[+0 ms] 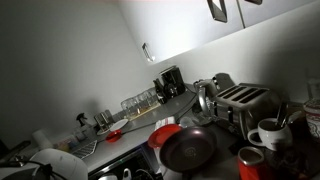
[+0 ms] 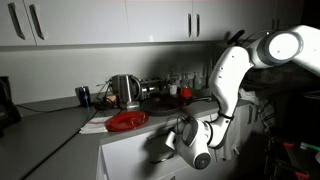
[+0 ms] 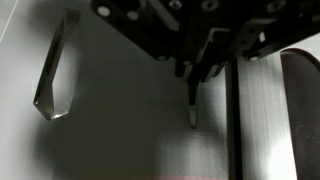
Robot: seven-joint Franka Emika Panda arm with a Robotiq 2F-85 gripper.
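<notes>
In the second exterior view my gripper (image 2: pixel 170 142) hangs low in front of the white cabinet fronts (image 2: pixel 118 158), below the counter edge. The wrist view shows a thin fingertip (image 3: pixel 193 115) over a plain grey panel (image 3: pixel 110 110). No object shows between the fingers, but the dark view does not reveal how far apart they stand. A metal bar handle (image 3: pixel 50 75) lies apart from the fingers, to their left. Only a white arm section (image 1: pixel 62 165) enters the first exterior view, at its lower left.
On the counter are a black pan (image 1: pixel 188 149), a red plate (image 2: pixel 126 121), a silver toaster (image 1: pixel 245 103), a kettle (image 2: pixel 126 90), a white mug (image 1: pixel 272 134) and a red can (image 1: pixel 252 163). A metal counter edge (image 3: pixel 262 120) runs along the wrist view's right.
</notes>
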